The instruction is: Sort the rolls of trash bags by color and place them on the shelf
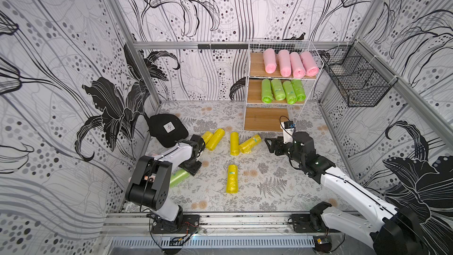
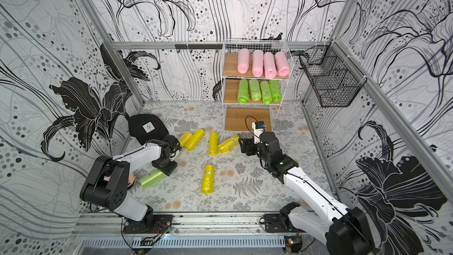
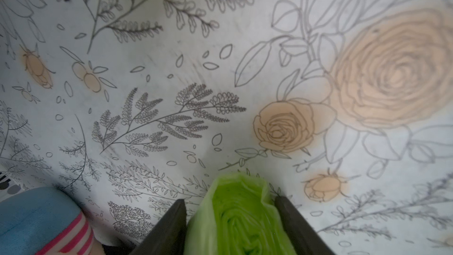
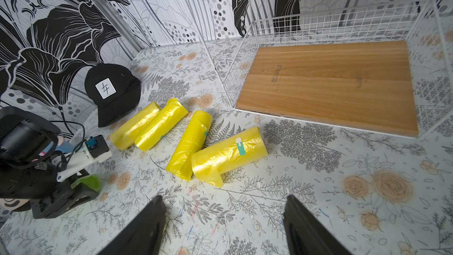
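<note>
A pale green roll (image 1: 179,177) lies at the front left, its end between the fingers of my left gripper; whether they grip it I cannot tell. My right gripper hangs open and empty, right of several yellow rolls (image 2: 213,144) on the table (image 1: 269,179). The wire shelf's top level holds several pink rolls (image 1: 284,62), its middle level several green rolls (image 1: 277,89); its bottom board (image 4: 320,85) is bare.
A black cap (image 1: 167,129) lies at the back left. A plush toy (image 3: 37,222) is beside my left gripper. A black wire basket (image 2: 332,78) hangs on the right wall. The front middle right of the table is clear.
</note>
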